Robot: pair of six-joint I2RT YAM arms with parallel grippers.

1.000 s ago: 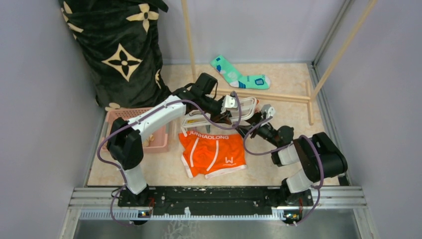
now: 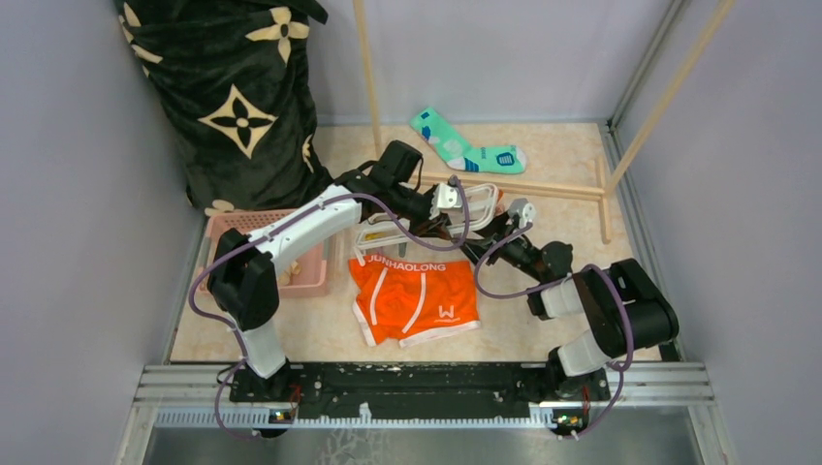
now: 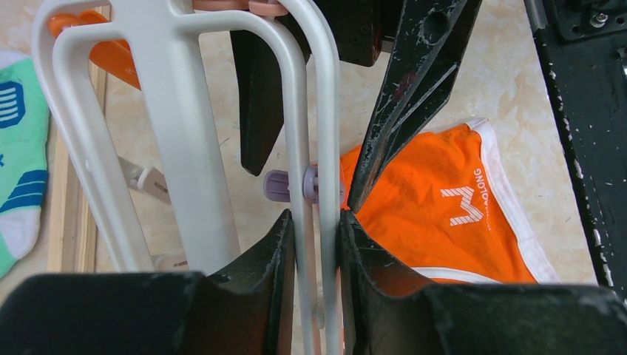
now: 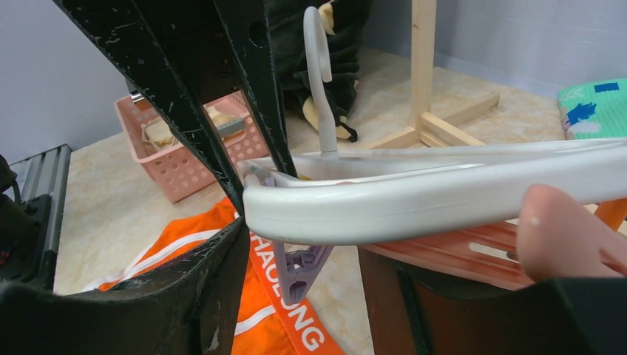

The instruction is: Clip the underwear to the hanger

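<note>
Orange underwear (image 2: 415,298) lies flat on the table, its lettered waistband toward the back. Above it is a white multi-rail hanger (image 2: 477,211) with coloured clips. My left gripper is shut on a pair of the hanger's rails. Just beyond its tips, a purple clip (image 4: 294,277) hangs from the hanger. My right gripper is part open around that clip, with a gap visible on each side of it in the right wrist view. The underwear lies below, apart from the clip.
A pink clip (image 4: 558,233) and an orange clip (image 3: 118,55) are also on the hanger. A teal sock (image 2: 470,150) lies near the wooden stand (image 2: 543,186) at the back. To the left stands a pink basket (image 2: 310,289), in front of a dark green plush (image 2: 233,58).
Hardly anything differs in the top view. The right gripper has shifted very slightly, while the left arm, the hanger and the underwear look the same.
</note>
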